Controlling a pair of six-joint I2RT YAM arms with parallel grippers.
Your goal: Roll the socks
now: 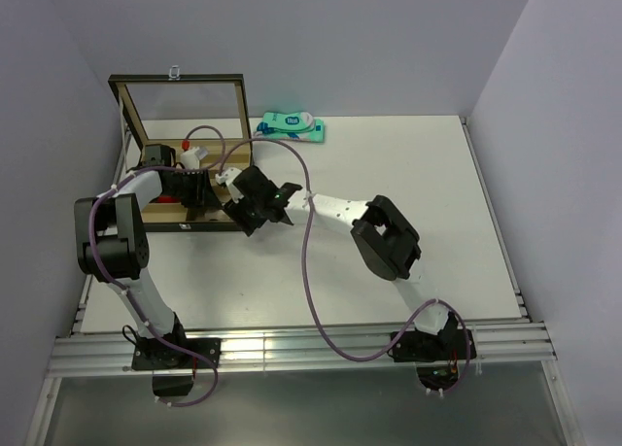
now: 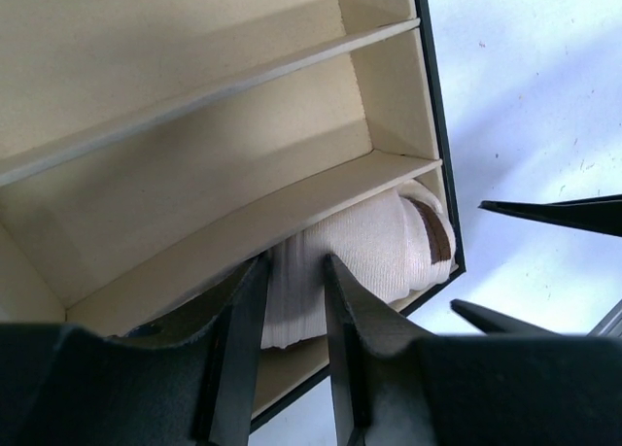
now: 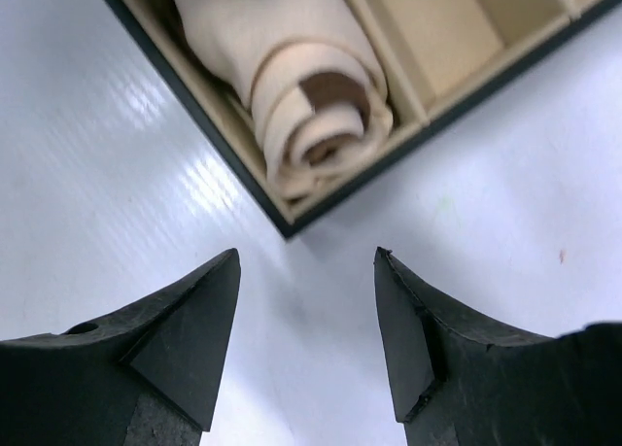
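A rolled cream sock (image 2: 374, 244) with a brown patch lies in the end compartment of the divided box (image 2: 255, 211), along its outer wall. Its coiled end, next to the box corner, faces the right wrist camera. My left gripper reaches down into that compartment, shut on the sock, with creased fabric filling the narrow gap between its fingers. My right gripper stands open outside the box corner, nothing between its fingers. In the top view the two arms' grippers meet near the box's front right corner and hide most of the sock.
The box's framed lid (image 1: 182, 78) stands raised at the back. A teal folded item (image 1: 289, 125) lies on the table just right of the box. The rest of the table's middle and right (image 1: 418, 164) is bare, apart from my right arm crossing it.
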